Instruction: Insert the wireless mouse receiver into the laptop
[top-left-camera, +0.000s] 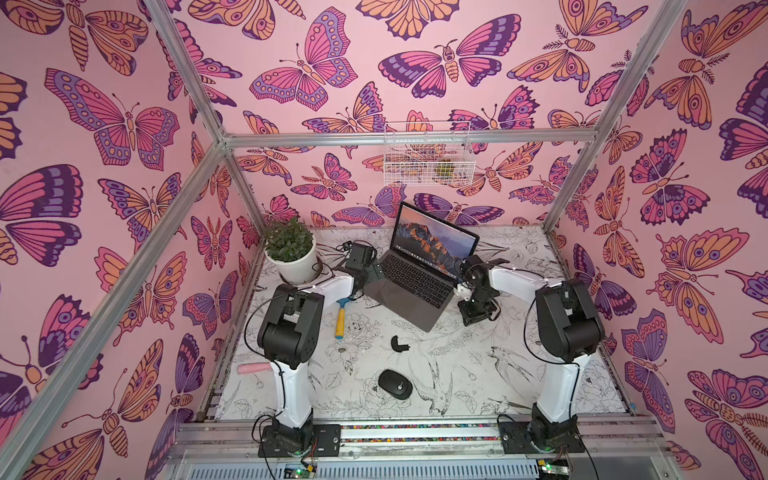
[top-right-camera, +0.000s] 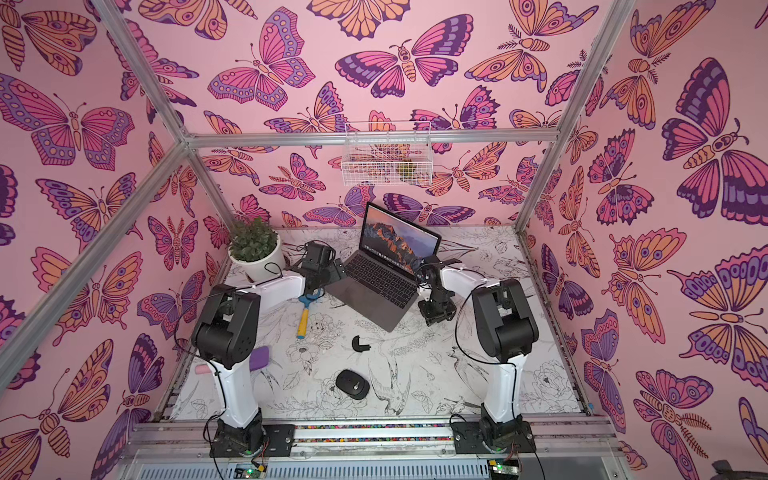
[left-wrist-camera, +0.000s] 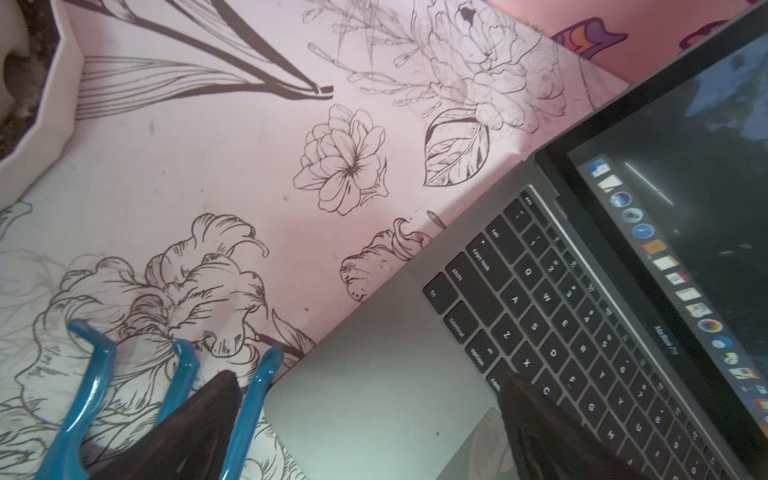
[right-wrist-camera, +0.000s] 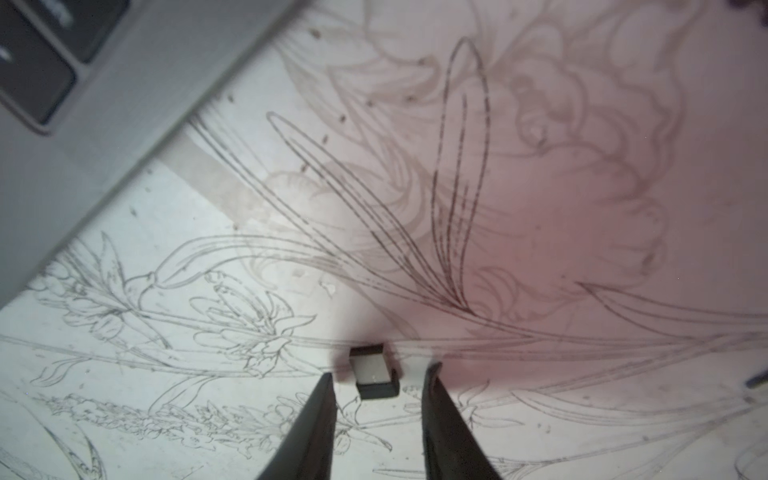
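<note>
A small silver-and-black receiver lies on the table right of the laptop's edge, between the part-open fingertips of my right gripper, which is over it. The open laptop stands at the back centre. My left gripper is open above the laptop's left palm rest, nothing between its fingers. A black mouse lies at the front centre.
A potted plant stands at the back left. A blue-and-yellow-handled tool and a small black curved piece lie left of and in front of the laptop. The front right is mostly clear.
</note>
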